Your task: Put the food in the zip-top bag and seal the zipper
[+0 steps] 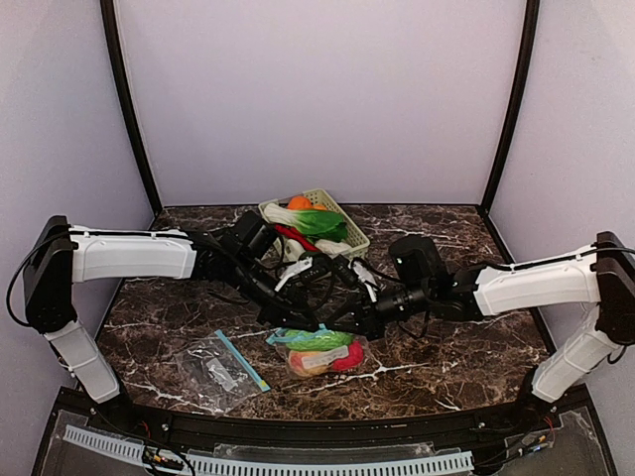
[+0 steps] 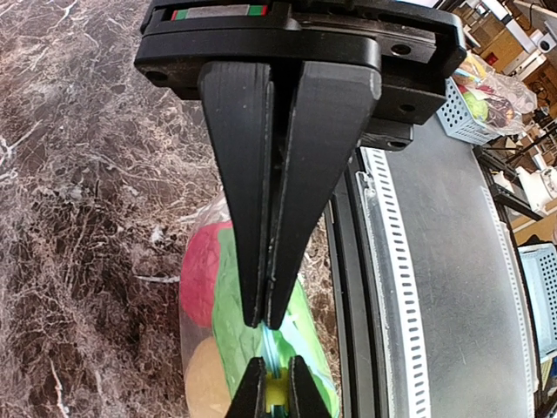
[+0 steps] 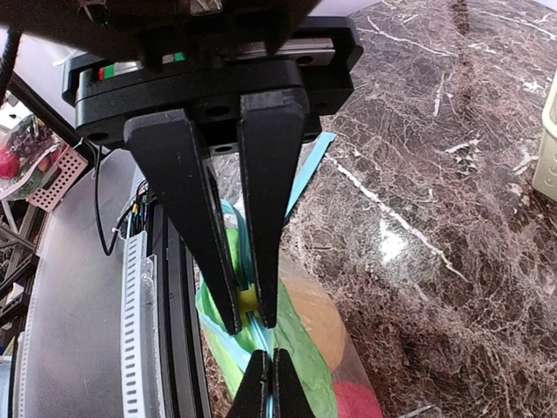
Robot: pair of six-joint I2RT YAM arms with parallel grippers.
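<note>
The clear zip bag (image 1: 316,369) holds green leafy food (image 1: 322,341), a peach-coloured piece and a red piece (image 1: 347,357). Its blue zip edge (image 1: 283,336) faces my arms. At that edge, my left gripper is shut on the yellow zip slider (image 3: 247,300). Close beside it to the right, my right gripper is shut on the blue zip strip (image 3: 259,333). The strip runs between the two sets of fingertips. From above, the gripping points are mostly hidden by the dark fingers.
A second, flat, empty bag (image 1: 218,373) with a blue strip lies to the left. Behind the arms stands a pale basket (image 1: 355,233) full of vegetables. Both arms nearly meet at the middle; the right side of the tabletop is clear.
</note>
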